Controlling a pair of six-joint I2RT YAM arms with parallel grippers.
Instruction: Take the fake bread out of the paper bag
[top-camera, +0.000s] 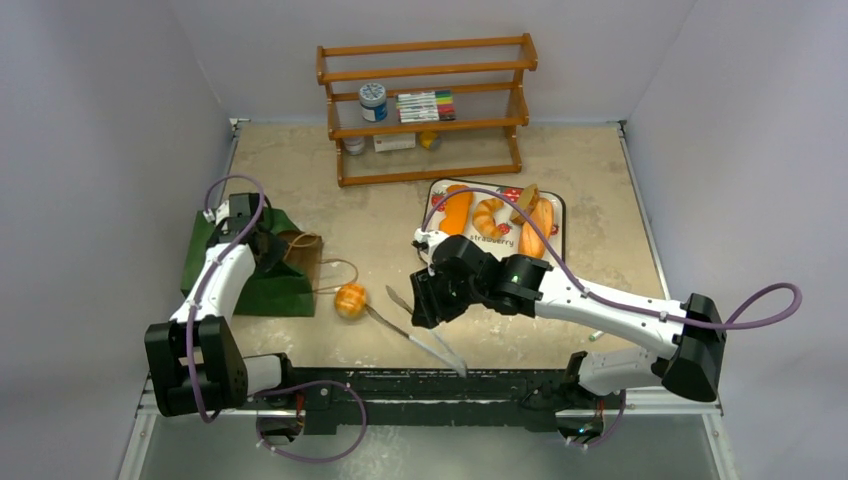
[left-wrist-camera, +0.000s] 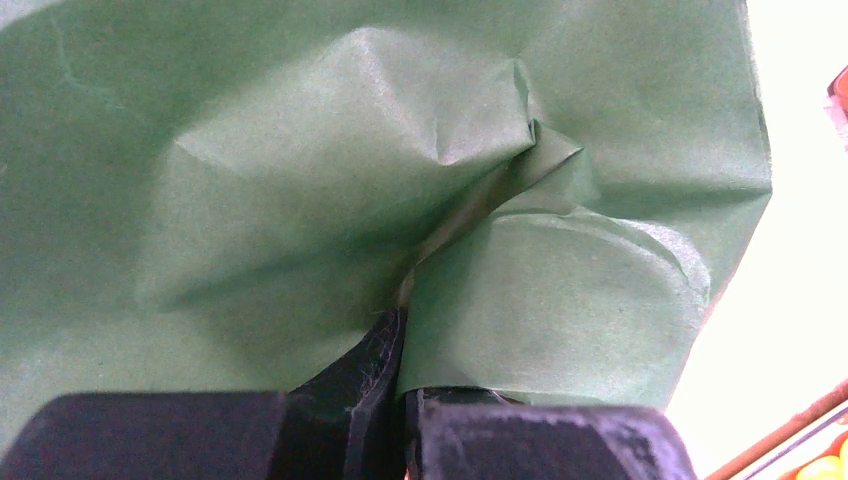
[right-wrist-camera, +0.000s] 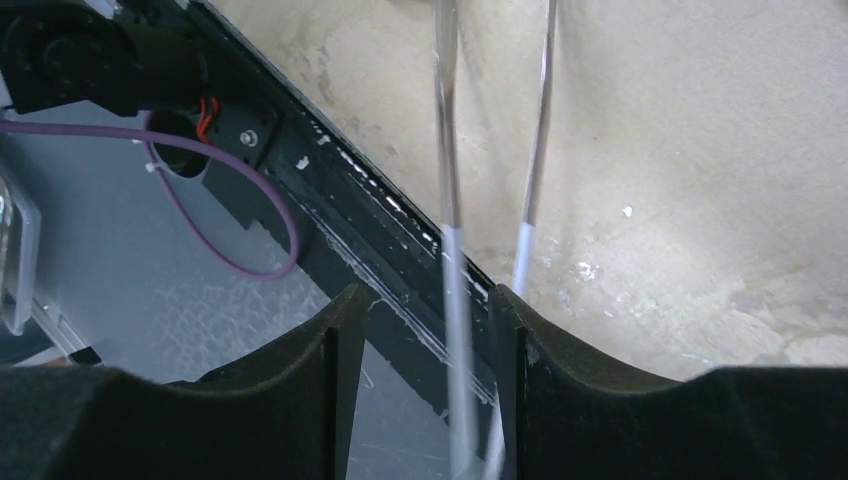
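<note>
The green paper bag (top-camera: 275, 297) lies on its side at the left, its brown mouth facing right. My left gripper is shut on a fold of its green paper. The bag's inside is mostly hidden. A round orange bun (top-camera: 350, 300) rests on the table just outside the mouth. Long metal tongs (top-camera: 437, 352) with white handles lie spread, one tip close to the bun. Above them is my right gripper, its fingers apart; in its wrist view the tong legs (right-wrist-camera: 449, 170) run through the gap, blurred and not clamped.
A strawberry-print tray (top-camera: 482, 237) at the right holds several fake breads, among them a croissant (top-camera: 485, 217) and a long loaf (top-camera: 536, 230). A wooden rack (top-camera: 430, 178) stands at the back. Table between bag and tray is mostly clear.
</note>
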